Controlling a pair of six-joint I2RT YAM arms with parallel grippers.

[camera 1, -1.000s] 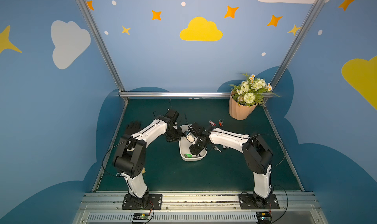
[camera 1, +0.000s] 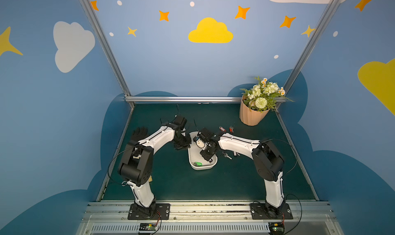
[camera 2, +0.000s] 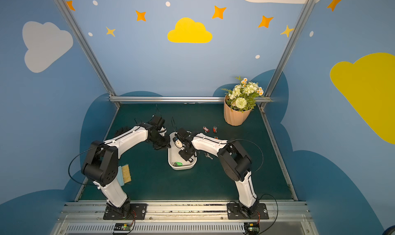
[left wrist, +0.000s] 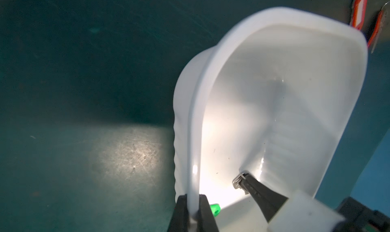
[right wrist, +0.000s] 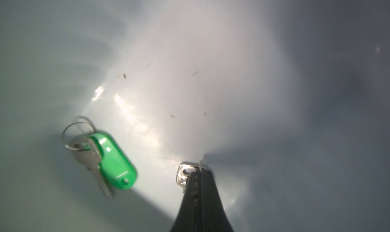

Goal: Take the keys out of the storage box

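The white storage box (camera 1: pixel 201 168) stands mid-table. In the left wrist view, my left gripper is shut on its near side rim. Inside the box, my right gripper is shut on a small silver key (right wrist: pixel 180 178); the key's head shows beside the fingertips and the rest is hidden. The left wrist view also has this key (left wrist: pixel 238 181) at the dark tip, over the box floor. A second key with a green tag (right wrist: pixel 115 160) and a ring lies in the box corner, clear of my right gripper.
Outside the box to the right lies a silver key (camera 2: pixel 208 156). Red-tagged keys (camera 2: pixel 214 129) lie behind it. A flower pot (camera 1: pixel 251 113) stands at the back right, a brush (camera 2: pixel 126 174) at the left. The front middle of the table is free.
My right gripper dipped a little in the box and has moved toward the back right; the small silver key now shows at its tip. The left arm stays at the rim.
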